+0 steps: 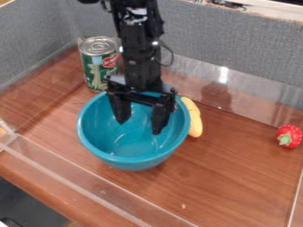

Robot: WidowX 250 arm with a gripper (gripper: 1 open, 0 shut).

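My black gripper [140, 115] hangs over and partly inside a teal bowl [122, 146] in the middle of the table, its fingers apart with nothing seen between them. A yellow banana-like object [193, 121] lies just right of the bowl, partly behind it. A green can [97, 62] stands behind the bowl at the left. A red strawberry [289, 136] lies at the right.
Grey walls and clear plastic edging bound the wooden table [225, 182] at the back and sides. The right front of the table is clear.
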